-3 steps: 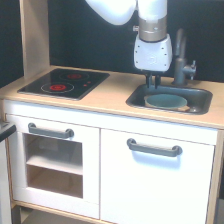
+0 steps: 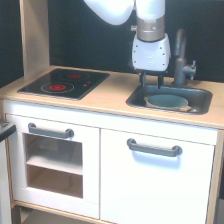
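Observation:
My gripper (image 2: 151, 82) points down over the left end of the dark sink (image 2: 205, 99). Its two dark fingers stand apart, and I see nothing between them. A teal bowl-like dish (image 2: 168, 102) lies inside the basin, below and slightly right of the fingertips; a gap shows between it and the fingers.
A grey faucet (image 2: 181, 62) rises behind the sink, close to the right of my gripper. The black stovetop (image 2: 63, 84) on the left is bare. Wooden counter (image 2: 112, 95) between them is clear. Below are white cabinet doors with dark handles (image 2: 154, 149).
The fingers have spread from close together to apart. My gripper stays over the sink, shifted very slightly to the left. The dish has not visibly moved.

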